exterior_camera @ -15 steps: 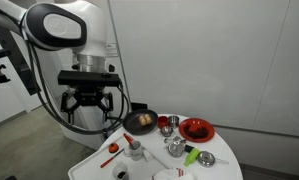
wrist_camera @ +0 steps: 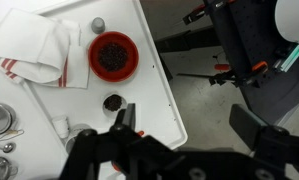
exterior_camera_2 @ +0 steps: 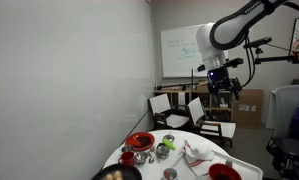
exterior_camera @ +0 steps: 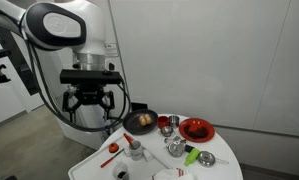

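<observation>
My gripper (exterior_camera: 90, 106) hangs high above the left side of the table, its fingers spread apart with nothing between them. From the wrist view, the gripper shows at the lower edge, fingers wide. Below it lies the white tray (wrist_camera: 161, 110). A red bowl with dark contents (wrist_camera: 114, 55) stands on the tray, near a small white cup with dark contents (wrist_camera: 113, 103). A white cloth (wrist_camera: 31, 45) lies beside the bowl.
A black pan (exterior_camera: 141, 122) and a red dish (exterior_camera: 197, 130) stand toward the table's back, with metal pots (exterior_camera: 176, 147) and a green-handled item (exterior_camera: 192, 157) nearer. A white wall (exterior_camera: 209, 60) rises behind. In the wrist view, dark equipment (wrist_camera: 264, 50) stands beyond the tray's edge.
</observation>
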